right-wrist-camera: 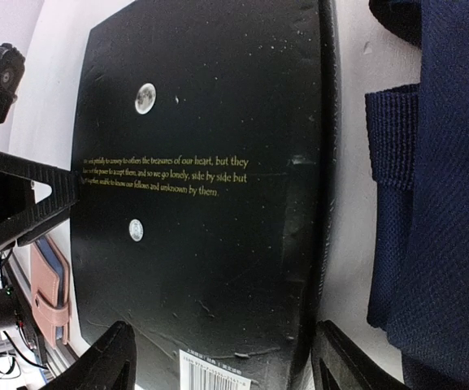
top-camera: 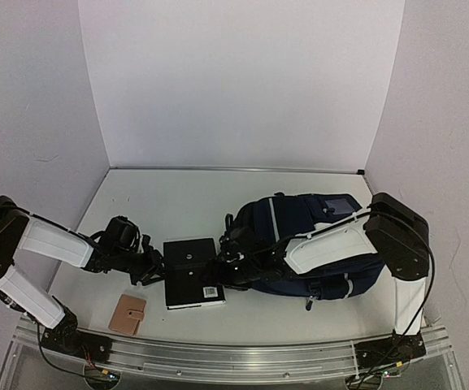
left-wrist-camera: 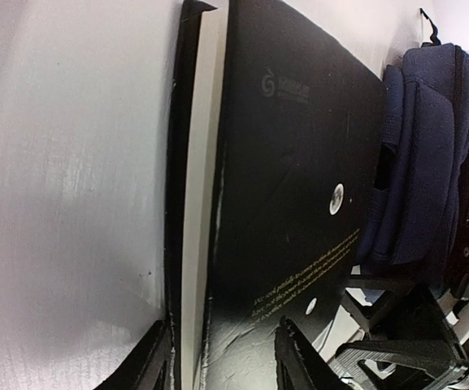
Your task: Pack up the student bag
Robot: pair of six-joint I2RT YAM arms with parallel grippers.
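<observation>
A black book (top-camera: 193, 284) with a barcode lies flat on the table between the two arms. At its left edge my left gripper is open, one finger by the pale page side and the other over the cover (left-wrist-camera: 299, 162). My right gripper stands open at the opposite edge, one finger over the cover and the other beside the edge. Whether any fingertip touches the book cannot be told. The navy bag (top-camera: 299, 215) lies on the right, partly hidden under the right arm.
A pinkish-brown wallet (top-camera: 127, 314) lies at the front left, clear of the book. A bag strap (right-wrist-camera: 393, 154) sits close to the book's right edge. Behind the book the table (top-camera: 177, 199) is bare.
</observation>
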